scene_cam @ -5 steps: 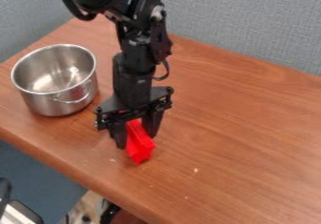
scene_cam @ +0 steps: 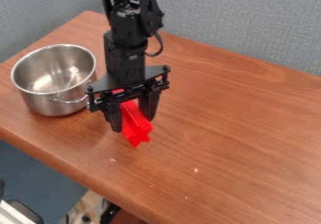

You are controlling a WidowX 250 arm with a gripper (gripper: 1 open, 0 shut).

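My black gripper (scene_cam: 131, 111) is shut on a red object (scene_cam: 135, 126), which hangs between its fingers over the wooden table, left of centre; whether it touches the table is hard to tell. Just to the left of the gripper stands a steel pot (scene_cam: 53, 78), upright, with a thin handle on its near side.
The wooden table (scene_cam: 226, 143) is clear to the right and behind the arm. Its near-left edge drops to a dark floor with some blurred items at the bottom left. A grey wall (scene_cam: 238, 26) runs behind.
My gripper and the red object have moved up and a little to the left, towards the pot, which has not moved.
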